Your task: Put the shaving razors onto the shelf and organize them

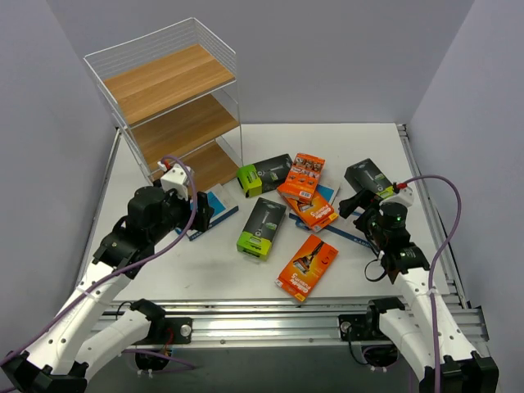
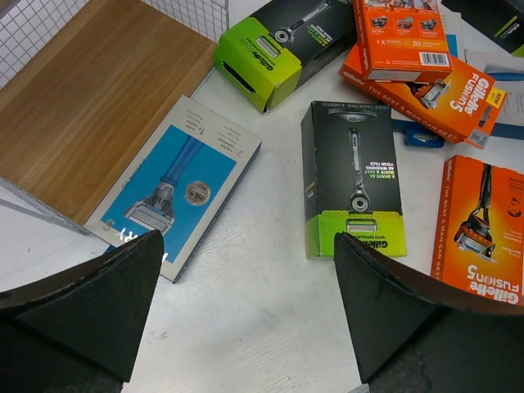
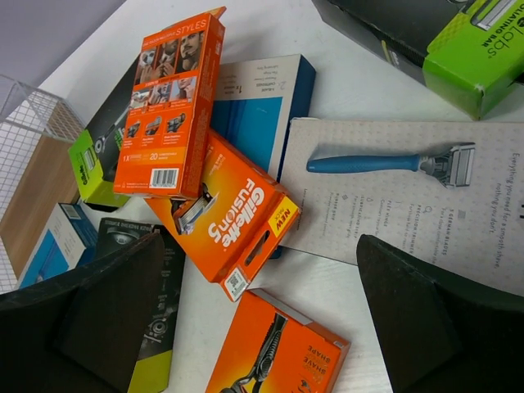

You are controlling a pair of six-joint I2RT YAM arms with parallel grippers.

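Razor boxes lie loose on the white table. A white-and-blue box (image 2: 182, 184) rests by the bottom level of the shelf (image 1: 182, 127). Black-and-green boxes lie at the middle (image 2: 354, 176), near the shelf (image 2: 282, 45) and at the far right (image 1: 369, 178). One orange box (image 3: 169, 110) sits across another orange box (image 3: 229, 209), partly over a blue-and-white box (image 3: 260, 110). A third orange box (image 1: 307, 268) lies nearer the front. My left gripper stands open and empty above the table. Over the right side, my right gripper is open, nothing between its fingers.
A pale flat box (image 3: 401, 201) with a blue razor picture lies beneath the right gripper's side. The wire-framed shelf has bare wooden levels (image 1: 168, 78). Clear table (image 1: 221, 270) extends at the front left.
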